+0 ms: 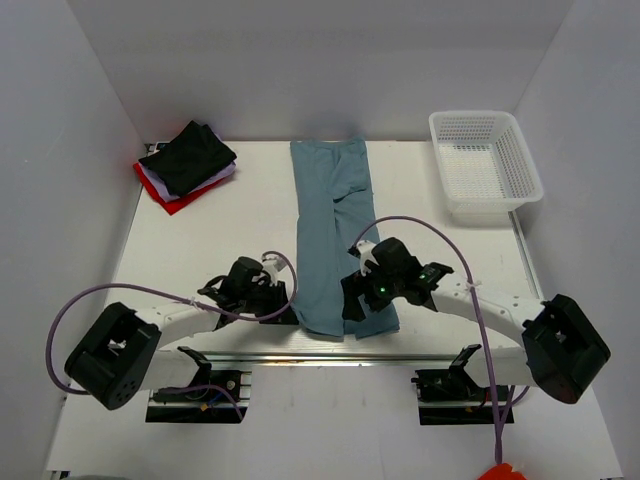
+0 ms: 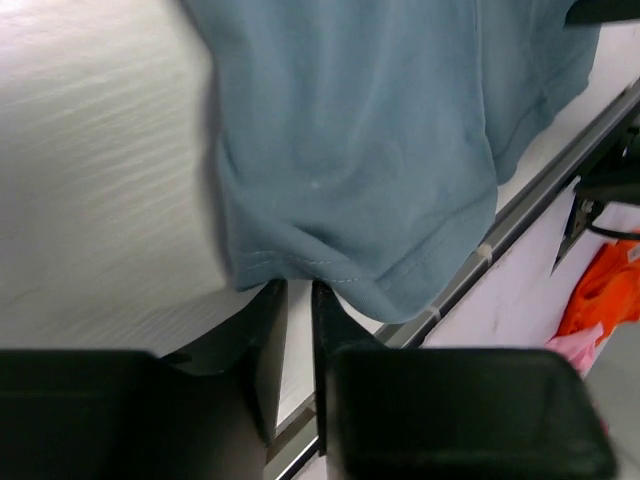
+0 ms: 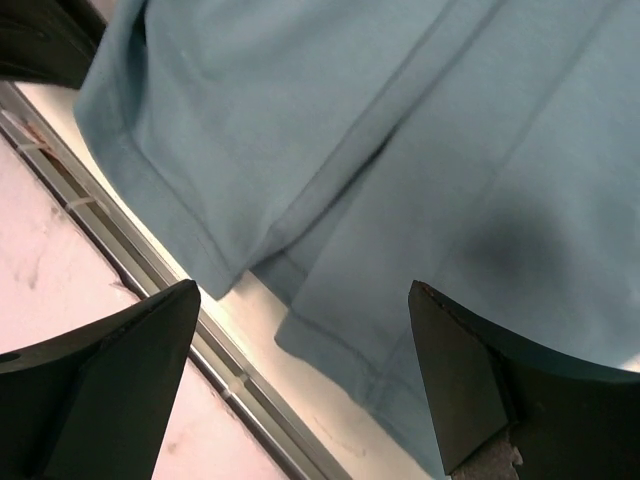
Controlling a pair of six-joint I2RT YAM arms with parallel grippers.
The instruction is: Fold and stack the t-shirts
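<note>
A blue-grey t-shirt (image 1: pixel 318 235) lies folded into a long narrow strip down the middle of the table, its lower end near the front edge. At that end's left corner is my left gripper (image 1: pixel 288 313). In the left wrist view the fingertips of my left gripper meet the stitched hem of the shirt (image 2: pixel 350 180), with a narrow gap between them; whether cloth lies in the gap is hard to see. Over the shirt's lower right part (image 3: pixel 400 250), my right gripper is wide open with nothing between its fingers.
Folded shirts, with a black one (image 1: pixel 190 158) on top, are piled at the back left. A white basket (image 1: pixel 452 185) stands at the back right. Bare table (image 1: pixel 215 225) shows left of the strip. A metal rail (image 1: pixel 330 357) runs along the front.
</note>
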